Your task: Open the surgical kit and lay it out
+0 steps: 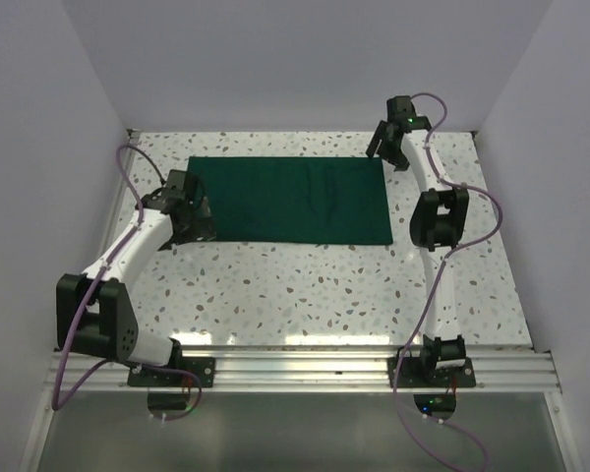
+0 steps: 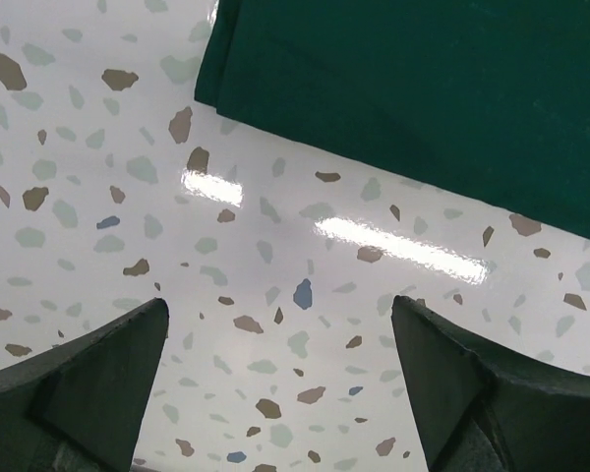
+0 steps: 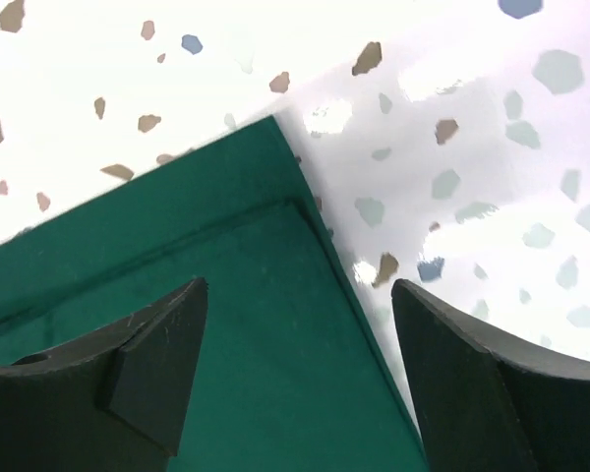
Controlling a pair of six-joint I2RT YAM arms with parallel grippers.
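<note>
A dark green cloth lies spread in a long rectangle on the speckled table. My left gripper is at its left end, near the lower corner; in the left wrist view, my open left gripper has bare table between its fingers and the cloth's edge beyond. My right gripper is over the cloth's back right corner. In the right wrist view, its fingers stand apart above the cloth, whose top corner shows a folded layer, with nothing held.
The speckled table is clear in front of the cloth and at both sides. Grey walls bound the back and sides, and a metal rail runs along the front.
</note>
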